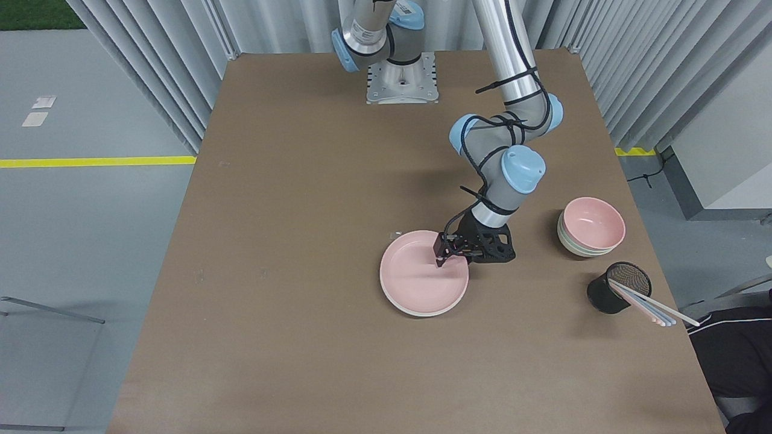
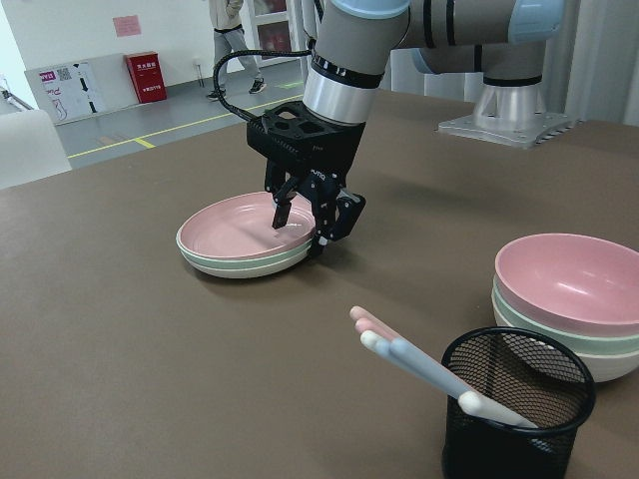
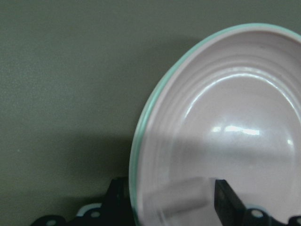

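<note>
A stack of plates, pink on top with pale green and white below [image 1: 416,282], rests on the brown table [image 1: 304,289]. My gripper hangs at the right-side rim of the stack [image 2: 215,239] in the left view. In the wrist view its fingers stand open, one finger over the pink surface, the other just outside the green rim, partly cut off by the frame. The rim runs between them; whether either finger touches it, I cannot tell.
Stacked pink, green and white bowls [image 1: 593,220] stand to the right. A black mesh holder [image 1: 604,293] with several pastel sticks stands in front of them. The table's left and front areas are clear.
</note>
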